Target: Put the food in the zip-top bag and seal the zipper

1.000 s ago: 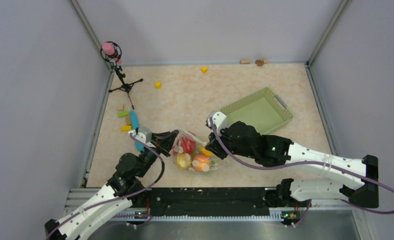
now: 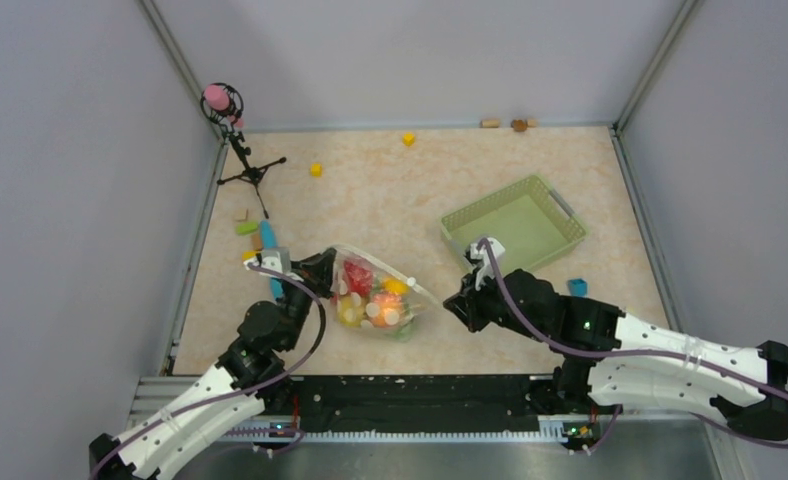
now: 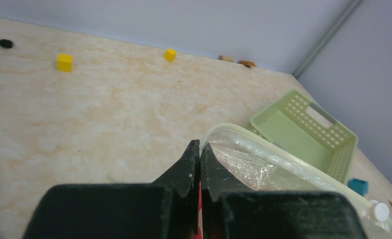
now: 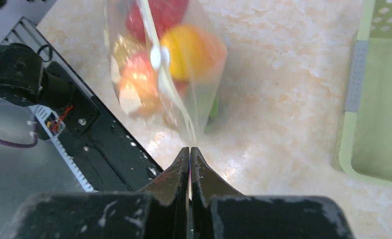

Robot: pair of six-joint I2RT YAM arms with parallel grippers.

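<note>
The clear zip top bag (image 2: 380,300) holds red, yellow and orange food pieces, with a white slider on its zipper strip. My left gripper is shut on the bag's top corner at the left end of the zipper, the strip running off to the right from its fingertips. My right gripper is shut with nothing visible between its fingers, just off the right end of the bag's zipper strip (image 4: 181,107). The food (image 4: 189,50) shows through the plastic.
A green basket (image 2: 510,220) stands at the back right, a blue block (image 2: 577,286) beside it. Small blocks lie along the back and left, with a black stand (image 2: 253,172) at the back left. The back middle is mostly clear.
My right gripper has moved rightward, away from the bag along the zipper's line. My left gripper has moved a little left and back, and the bag has shifted with it.
</note>
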